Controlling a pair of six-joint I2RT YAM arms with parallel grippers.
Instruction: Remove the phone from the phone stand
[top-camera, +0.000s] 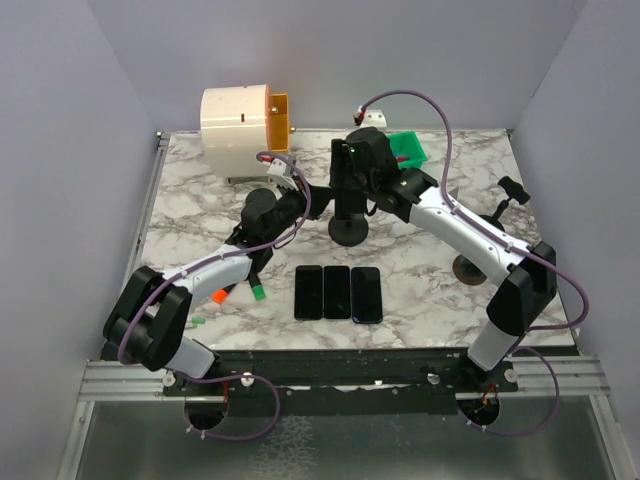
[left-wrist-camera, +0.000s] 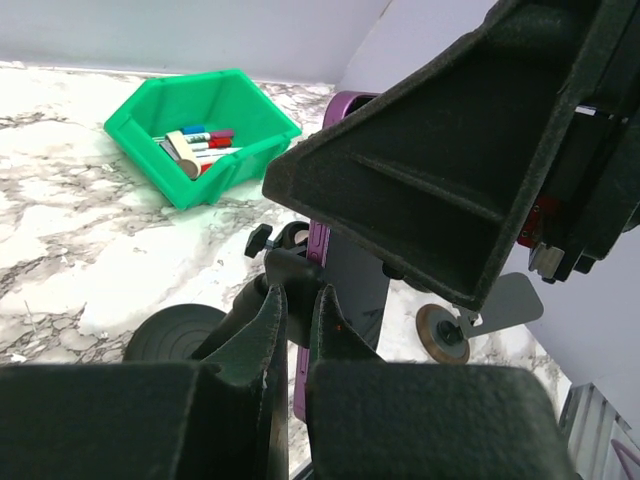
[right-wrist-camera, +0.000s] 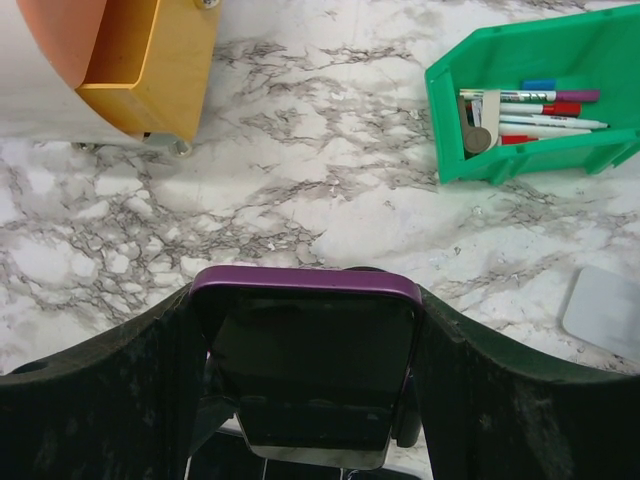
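Note:
The phone, dark with a purple edge, stands near upright with my right gripper shut across its sides; one right finger (left-wrist-camera: 420, 170) looms large in the left wrist view. Directly behind the phone is the black stand's head (left-wrist-camera: 288, 268), its round base (top-camera: 348, 231) resting on the table. My left gripper is shut on the stand's upper part, just beside the phone's purple edge (left-wrist-camera: 318, 240). Phone and stand head appear close together; whether they touch is hidden by the fingers.
A green bin (left-wrist-camera: 215, 130) of markers sits behind. At the back left is a white drum with a yellow drawer (right-wrist-camera: 165, 70). Several dark phones (top-camera: 337, 292) lie in front, and another black stand (top-camera: 470, 269) is at the right.

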